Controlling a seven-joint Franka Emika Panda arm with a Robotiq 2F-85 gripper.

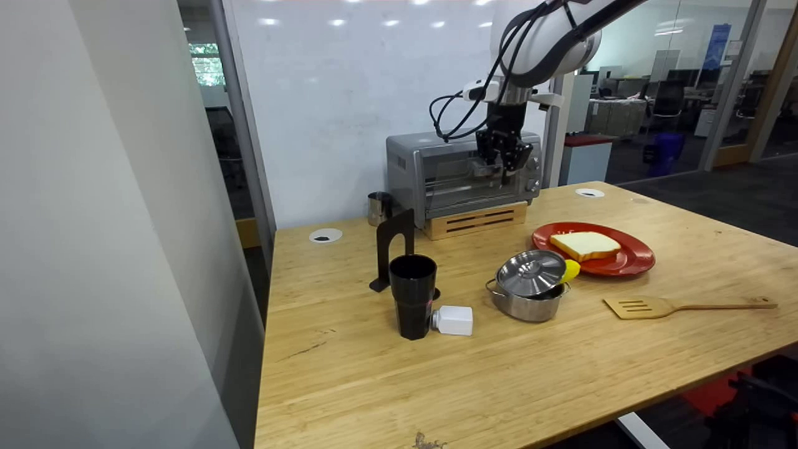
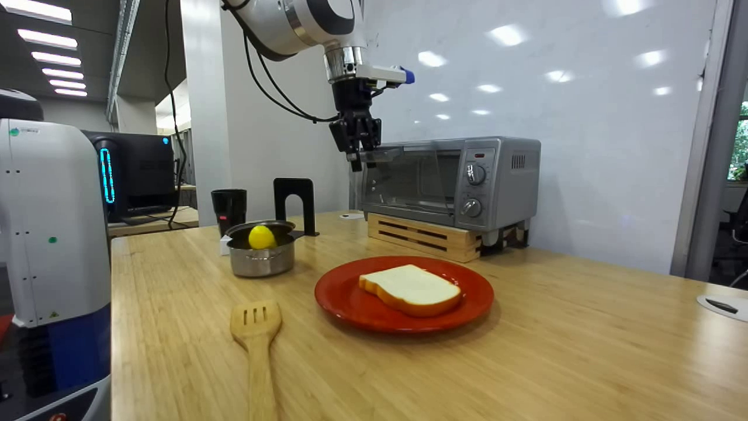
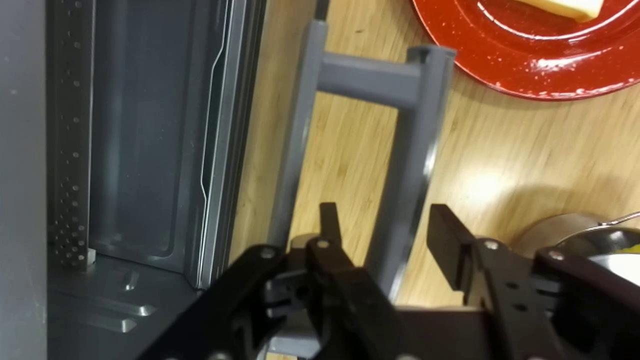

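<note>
A grey toaster oven (image 1: pixel 467 176) stands at the back of the table, its glass door (image 2: pixel 407 179) tilted partly outward. In the wrist view the grey door handle (image 3: pixel 408 180) runs between my gripper's separated fingers; the right finger (image 3: pixel 447 234) is on the table side. My black gripper (image 2: pixel 355 155) hangs at the door's upper edge, pointing down. It is open, with a clear gap between its fingertips in the wrist view (image 3: pixel 385 225). Whether either finger touches the handle I cannot tell. Beyond the door, the dark oven interior (image 3: pixel 144 126) shows.
Before the oven lies a red plate (image 2: pixel 336 309) with a bread slice (image 2: pixel 410 286). Nearby are a steel pot (image 1: pixel 527 307) with a tilted lid, a wooden spatula (image 1: pixel 643 307), a black cup (image 1: pixel 413 295), a white bottle (image 1: pixel 454 320) and a black stand (image 1: pixel 383 247). The front table is clear.
</note>
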